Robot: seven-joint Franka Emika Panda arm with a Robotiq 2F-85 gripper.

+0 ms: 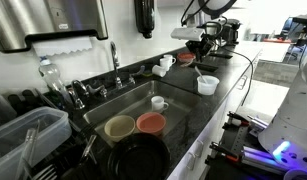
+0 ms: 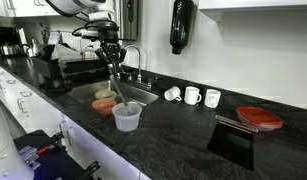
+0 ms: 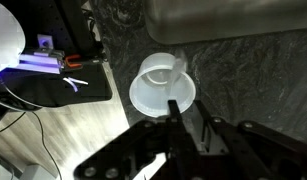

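A white tub stands on the dark counter to the right of the sink, and a long grey utensil slants down into it. Just above the tub hangs my gripper, near the utensil's upper end. Seen from above in the wrist view, the tub lies open under my gripper, with the utensil's pale grey part crossing its rim. The dark fingers blend together, so whether they still touch the utensil is unclear.
The sink holds a white mug, a tan bowl and a coral bowl. White mugs and a red dish sit along the wall. Much of the counter beside the tub is bare.
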